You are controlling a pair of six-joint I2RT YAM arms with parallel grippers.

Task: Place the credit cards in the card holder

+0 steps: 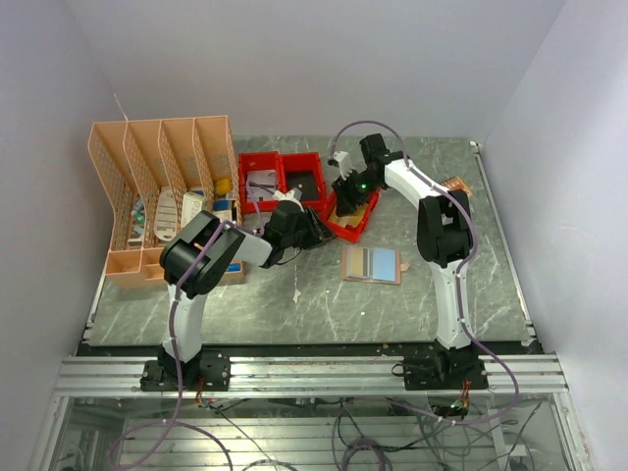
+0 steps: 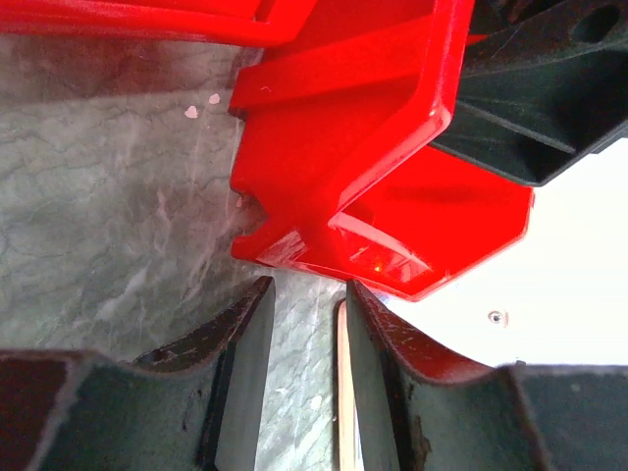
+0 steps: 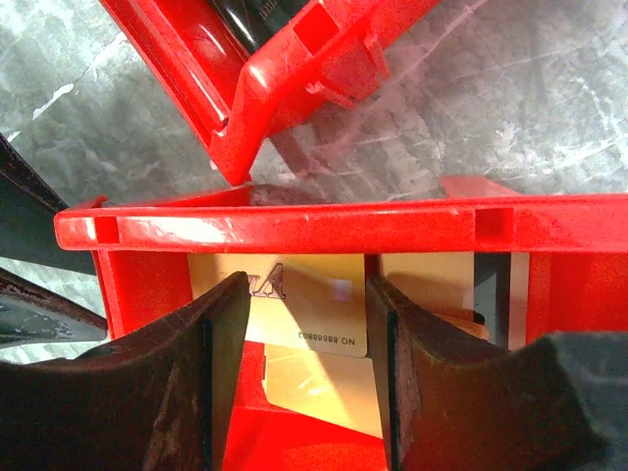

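Note:
A red box (image 1: 351, 232) holds gold cards (image 3: 305, 304), some printed, with tan and black ones (image 3: 427, 280) beside them. My right gripper is over this box, fingers apart at the gold card, just under the near red wall in the right wrist view. My left gripper is low at the box's left side, fingers part open with no object visible between them. A flat holder with tan, grey and blue strips (image 1: 371, 264) lies in front of the box.
Two more red boxes (image 1: 258, 157) stand behind the left gripper. A large tan divided organiser (image 1: 125, 260) fills the left. A small orange item (image 1: 456, 183) lies at the back right. The front of the table is clear.

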